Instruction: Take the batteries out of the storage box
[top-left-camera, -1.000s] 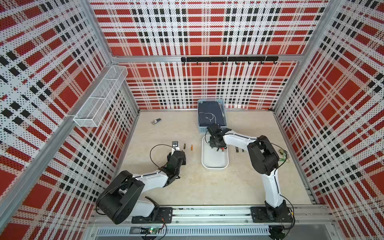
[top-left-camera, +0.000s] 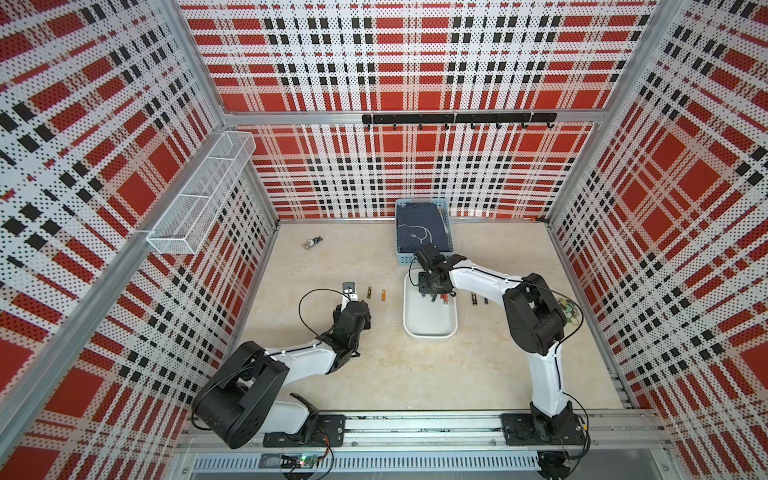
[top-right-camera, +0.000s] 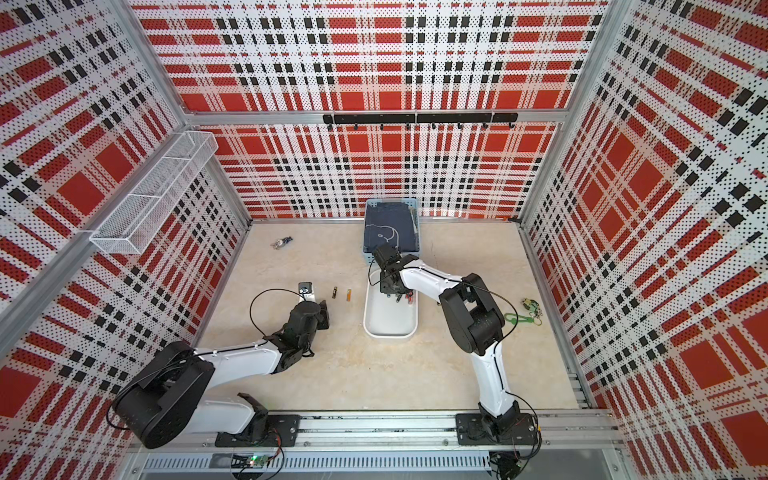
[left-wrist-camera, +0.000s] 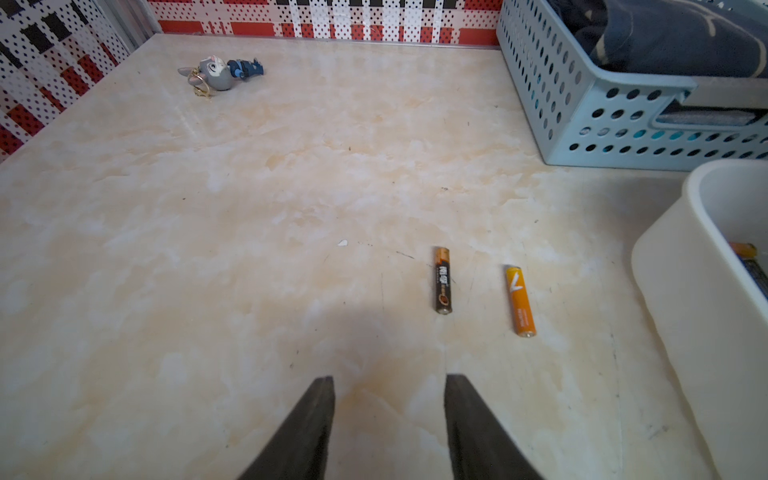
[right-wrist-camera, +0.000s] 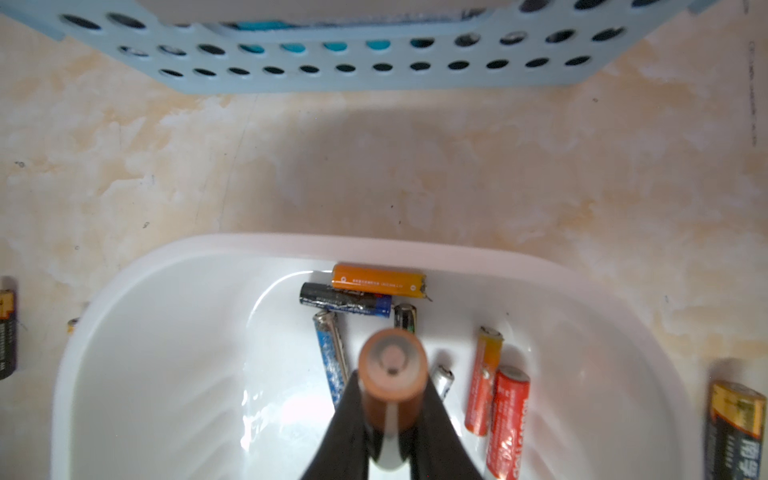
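Observation:
In the right wrist view my right gripper is shut on a battery (right-wrist-camera: 392, 360) whose coppery end faces the camera. It hangs over the white storage box (right-wrist-camera: 200, 248), near the box's back wall. Inside lie several more batteries: an orange one (right-wrist-camera: 377, 280), a dark blue one (right-wrist-camera: 345, 299), a light blue one (right-wrist-camera: 331, 356), an orange-red one (right-wrist-camera: 483, 380) and a red one (right-wrist-camera: 508, 420). Others are partly hidden by the gripper. To the box's left, my left gripper is open above bare table, short of a black battery (left-wrist-camera: 443, 280) and an orange battery (left-wrist-camera: 520, 301).
A light blue basket (top-left-camera: 424, 259) with dark cloth stands directly behind the box. Dark batteries (top-left-camera: 473, 299) lie on the table to the box's right. A small figure keychain (left-wrist-camera: 220, 73) sits at the back left. The table's front half is largely clear.
My right arm has shifted very slightly to the right, its gripper staying above the back of the box. The left arm looks nearly unmoved.

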